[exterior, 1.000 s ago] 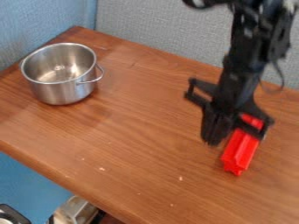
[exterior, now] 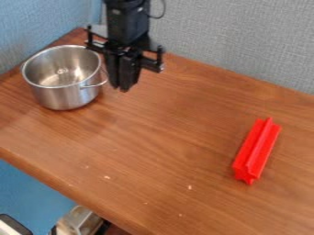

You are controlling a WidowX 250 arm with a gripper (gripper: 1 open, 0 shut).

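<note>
The black gripper (exterior: 123, 66) hangs at the back left, just right of a steel pot (exterior: 59, 92) and partly in front of its back area; whether its fingers are open or shut is unclear. The pot stands upright on the wooden table, its wire handle on the right side. A red elongated object (exterior: 255, 150) lies at the right of the table, apart from the gripper.
The middle and front of the wooden table (exterior: 153, 165) are clear. Padded grey and blue walls border the back and left. A small metal fitting (exterior: 79, 221) sits at the lower left, off the table's edge.
The gripper has moved from above the red object on the right, leftward and back to beside the pot. The pot and red object have stayed where they were.
</note>
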